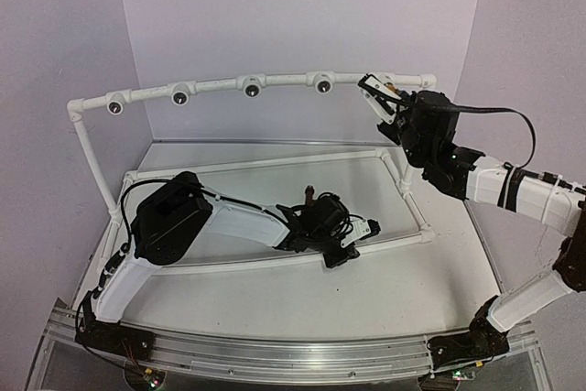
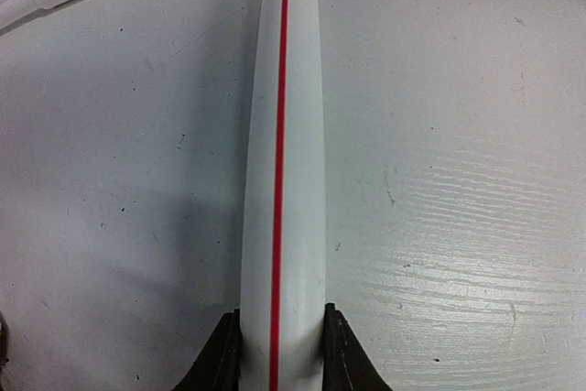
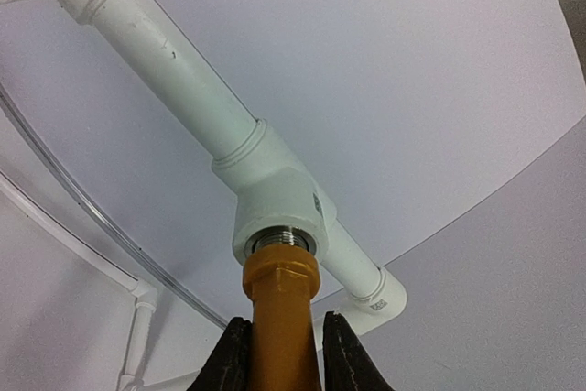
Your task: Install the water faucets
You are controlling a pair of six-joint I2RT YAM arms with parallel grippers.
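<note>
In the right wrist view, an orange-brown faucet (image 3: 282, 322) stands end-on against the threaded opening of a white pipe socket (image 3: 275, 203). Some metal thread shows between the two. My right gripper is shut on the faucet's body, one finger to each side. From above, the right gripper (image 1: 385, 103) is at the rightmost socket of the raised rail. My left gripper is shut around the frame's white front pipe (image 2: 302, 153), which bears a red stripe. A dark brown piece (image 1: 309, 195), perhaps another faucet, shows behind the left arm, partly hidden.
The raised white rail (image 1: 212, 86) carries several more sockets with dark open mouths, such as the leftmost socket (image 1: 115, 103). Below it lies the rectangular base frame (image 1: 265, 164). The white floor (image 1: 412, 290) in front is clear at the right.
</note>
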